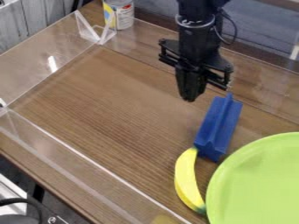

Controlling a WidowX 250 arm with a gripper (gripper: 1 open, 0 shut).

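Note:
My black gripper (pixel 191 87) hangs at the upper middle, shut, with nothing seen between its fingers. Below and right of it a long blue block (pixel 219 128) lies on the wooden table (pixel 105 118). A yellow banana (pixel 187 179) lies at the block's near end, beside a large green plate (pixel 260 184) that fills the lower right and is cut off by the frame.
A can (pixel 118 15) stands at the back left, with a clear plastic object (pixel 93 28) near it. A grey wall runs along the back. The middle and left of the table are clear.

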